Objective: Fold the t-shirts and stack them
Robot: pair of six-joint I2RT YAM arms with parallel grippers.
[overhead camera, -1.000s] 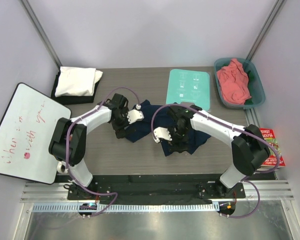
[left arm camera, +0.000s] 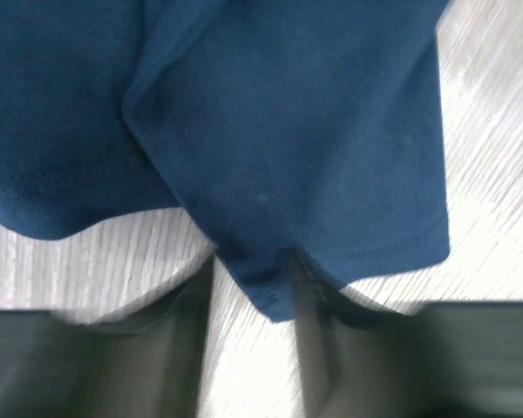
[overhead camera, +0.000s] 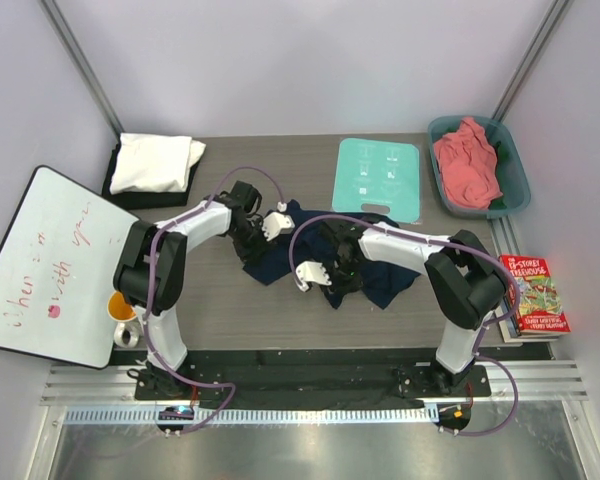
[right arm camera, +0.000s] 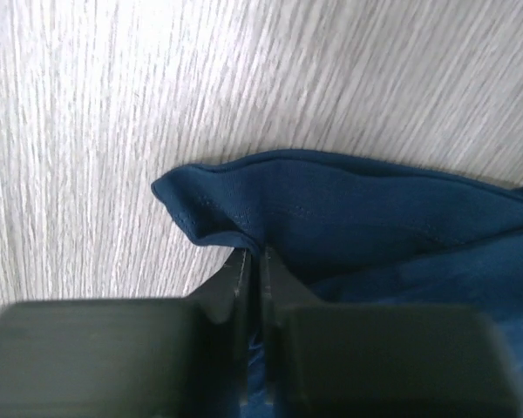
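A navy t-shirt [overhead camera: 388, 284] lies crumpled and spread over the middle of the table, partly hidden under both arms in the top view. Over its left end, my left gripper is parted, and a pointed corner of navy cloth [left arm camera: 270, 218] lies between and below its fingertips without being pinched. Along the shirt's near side, my right gripper is closed on a fold near a corner of the navy fabric [right arm camera: 349, 205]. White folded cloth [overhead camera: 152, 165] rests on a black base at the back left.
A teal basket [overhead camera: 520, 180] with coral-red cloth [overhead camera: 466, 165] stands at the back right. A green board [overhead camera: 377, 165] lies behind the shirt. The whiteboard [overhead camera: 50, 270] and mug [overhead camera: 125, 330] border the left, books [overhead camera: 536, 295] the right. Bare table lies in front.
My right gripper has shifted left and slightly toward the near edge, its arm swinging inward. The left gripper has moved a little up and right, and its arm has shifted right.
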